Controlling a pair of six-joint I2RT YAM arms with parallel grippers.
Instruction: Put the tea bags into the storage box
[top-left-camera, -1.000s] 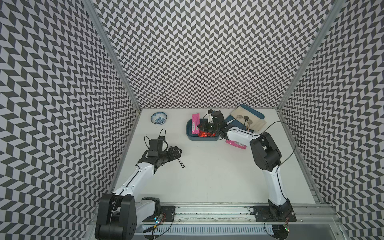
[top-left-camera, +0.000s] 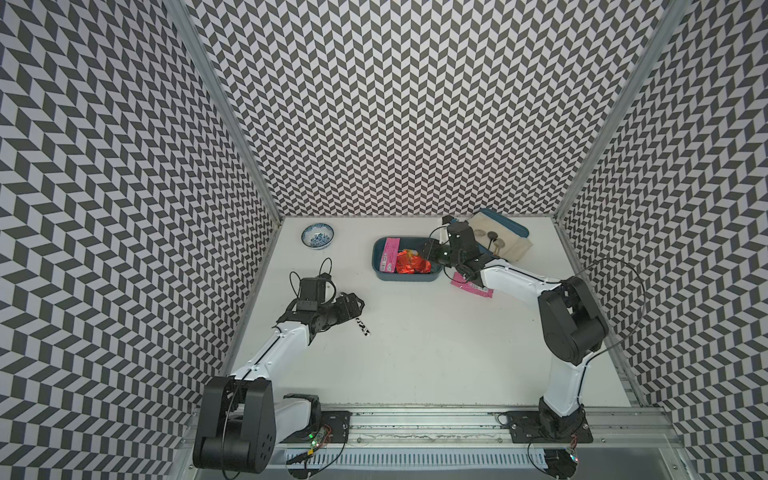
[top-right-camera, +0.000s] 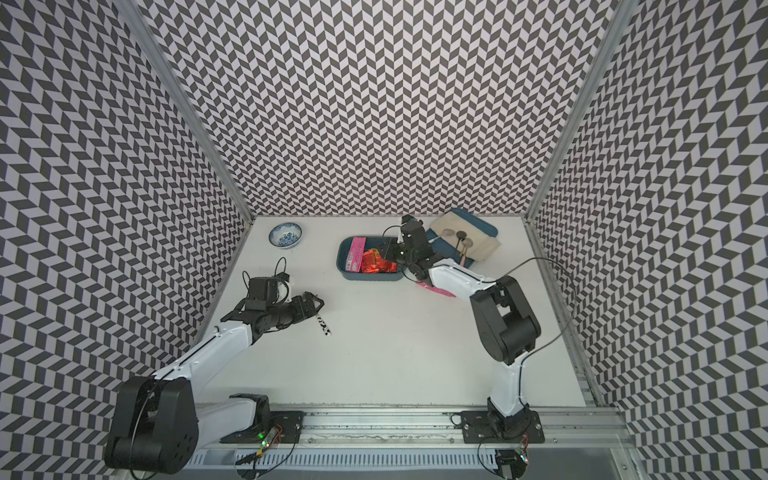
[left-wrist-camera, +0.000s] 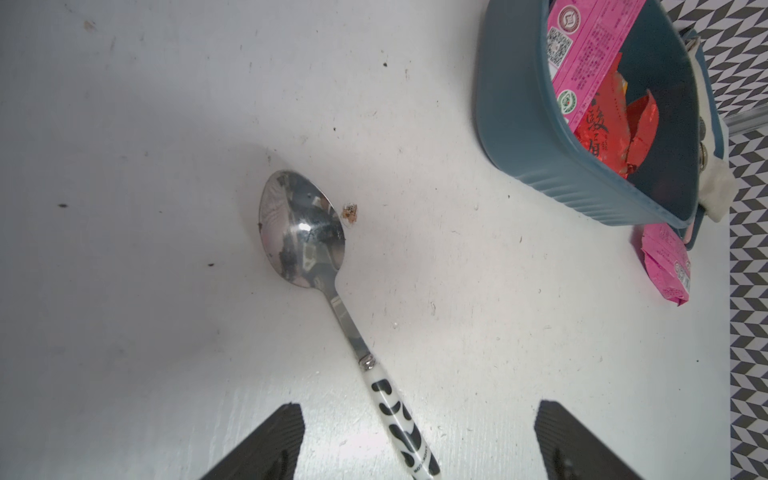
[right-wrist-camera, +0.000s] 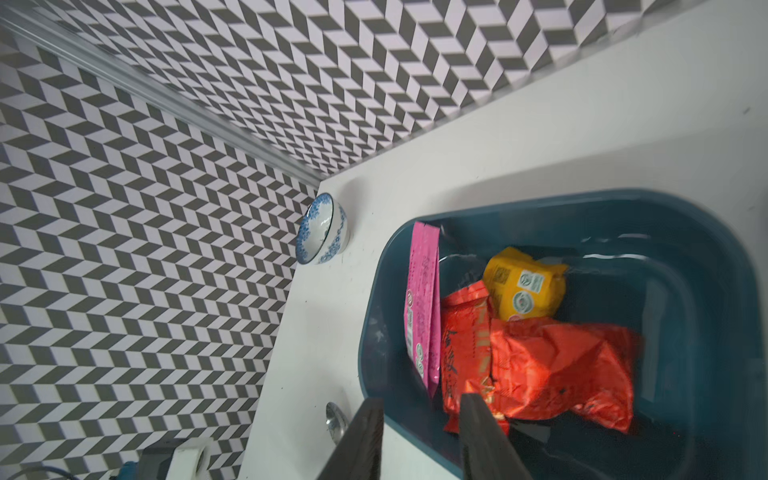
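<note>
The teal storage box (top-left-camera: 376, 264) holds a pink tea bag (right-wrist-camera: 422, 304), red ones (right-wrist-camera: 544, 368) and a yellow one (right-wrist-camera: 524, 288). My right gripper is over the box's right part, part open with nothing seen between its fingers. Another pink tea bag (left-wrist-camera: 664, 264) lies on the table right of and in front of the box, partly under the right arm in the top views. My left gripper stands open above a spoon (left-wrist-camera: 304, 232) with a spotted handle, which lies free.
A blue-patterned bowl (top-left-camera: 317, 237) sits at the back left. A blue mat with cloth (top-left-camera: 516, 248) and several utensils lies at the back right. The front middle of the table is clear.
My right gripper has moved rightward from the pink bag in the box, which now lies lower inside. The left arm is nearly still.
</note>
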